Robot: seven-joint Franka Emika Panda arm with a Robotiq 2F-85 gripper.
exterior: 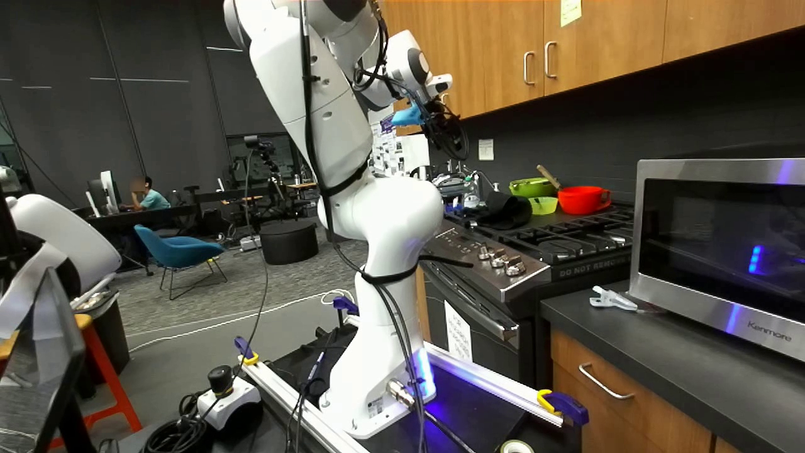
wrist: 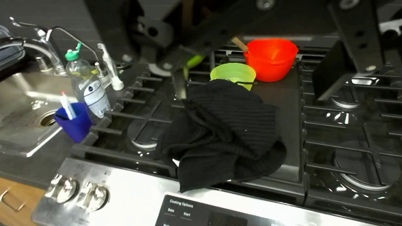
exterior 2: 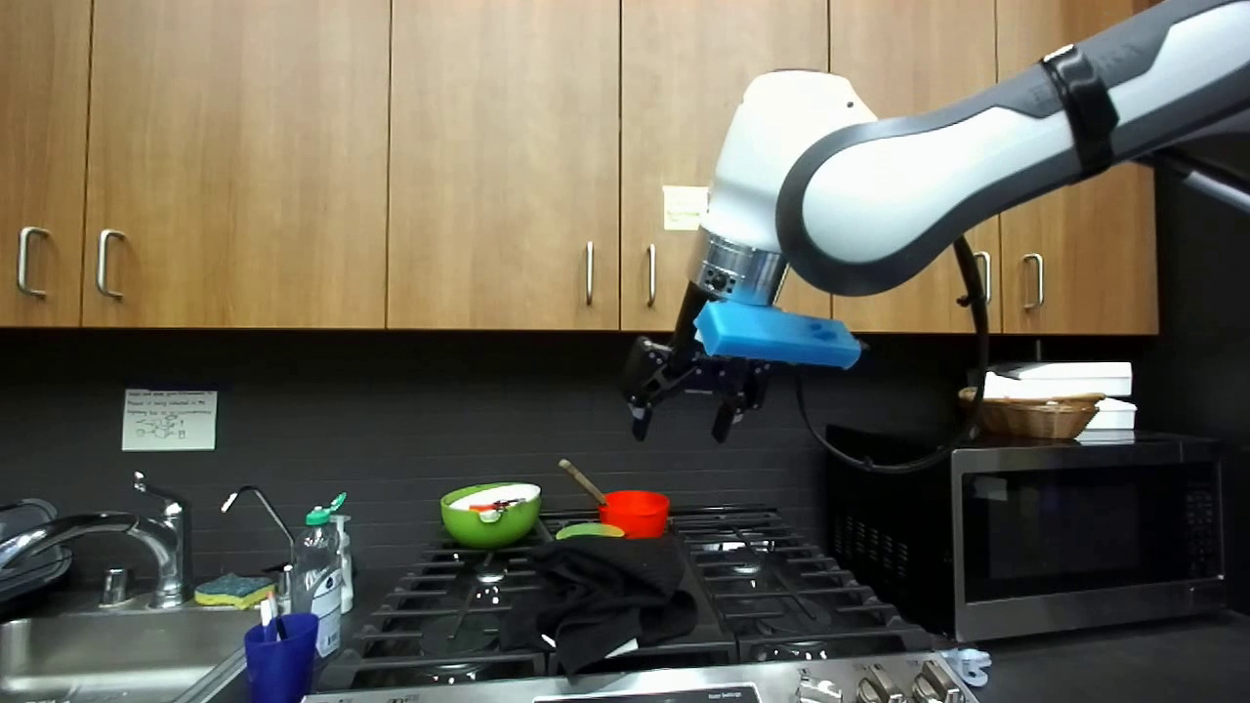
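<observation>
In exterior view 2 my gripper (exterior 2: 680, 432) hangs in the air above the stove, open, its two dark fingers well apart and empty. The wrist view shows a finger pad (wrist: 333, 73) at the right and the other finger at the upper left. A crumpled black cloth (wrist: 226, 128) lies on the middle of the stove, below my gripper. Behind it stand a light green bowl (wrist: 233, 71) and a red pot (wrist: 271, 60) with a wooden handle leaning out. A larger green bowl (exterior 2: 489, 521) with white inside sits at the back left of the stove.
On the left are the sink (exterior 2: 105, 644), a soap bottle (exterior 2: 316, 574) and a blue cup (exterior 2: 281, 656) with pens. A microwave (exterior 2: 1090, 527) stands right of the stove. Wooden cabinets (exterior 2: 504, 164) hang close behind the arm. The right burners are clear.
</observation>
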